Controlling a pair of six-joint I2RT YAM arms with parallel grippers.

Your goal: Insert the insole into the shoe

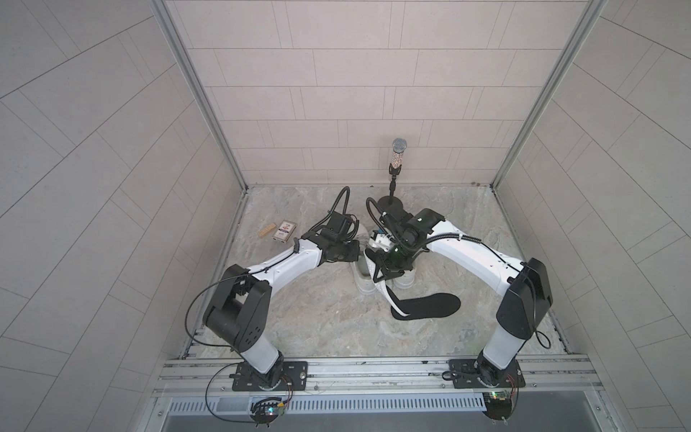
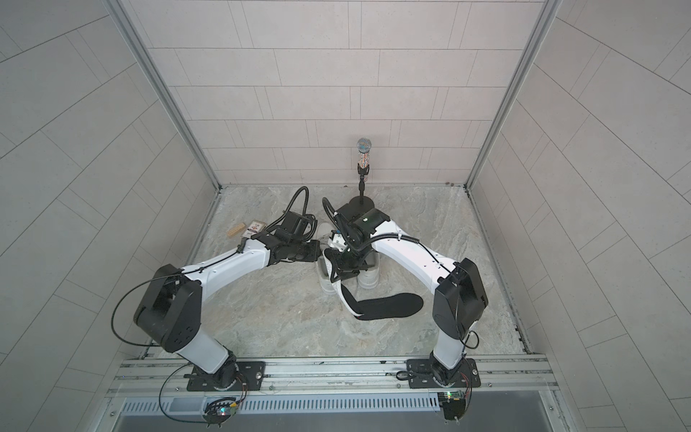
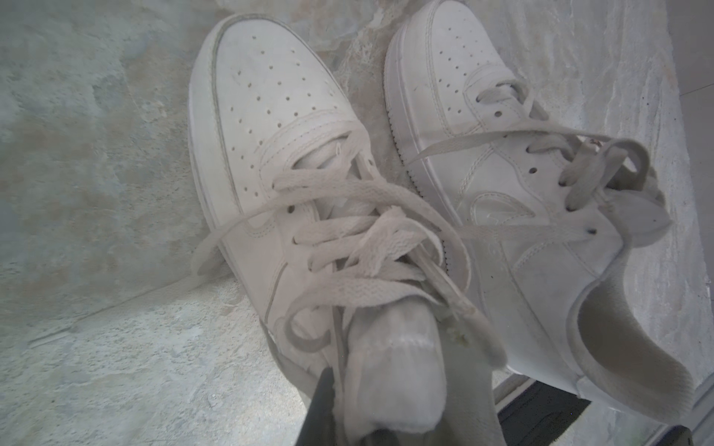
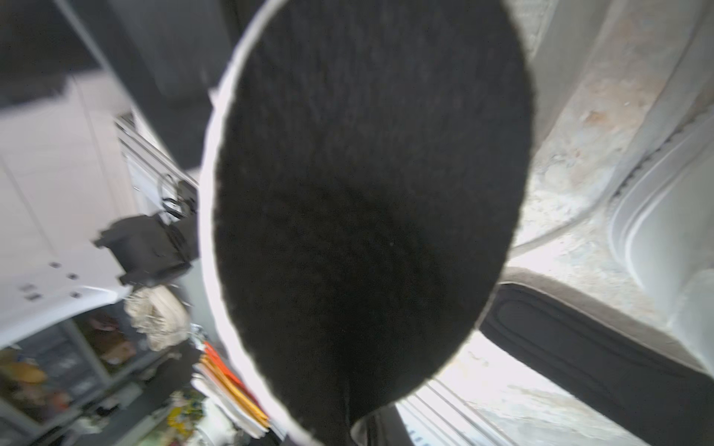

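Note:
Two white sneakers with loose laces stand side by side: the left shoe (image 3: pixel 275 104) and the right shoe (image 3: pixel 476 193). My left gripper (image 1: pixel 357 250) is at the left shoe's collar, shut on its tongue (image 3: pixel 394 368); one dark finger (image 3: pixel 318 416) shows beside the tongue. In the right wrist view a black insole (image 4: pixel 372 163) with a white edge fills the middle, my right gripper shut on its near end. From above, this insole hangs tilted by the shoes, its white underside (image 1: pixel 382 286) showing. The left shoe's inside is mostly hidden.
A second black insole (image 1: pixel 435 306) lies flat on the table in front of the shoes. A microphone on a stand (image 1: pixel 394 169) is behind the arms. At the back left lie a card box (image 1: pixel 284 230) and a small wooden block (image 1: pixel 267 230). The front left table is clear.

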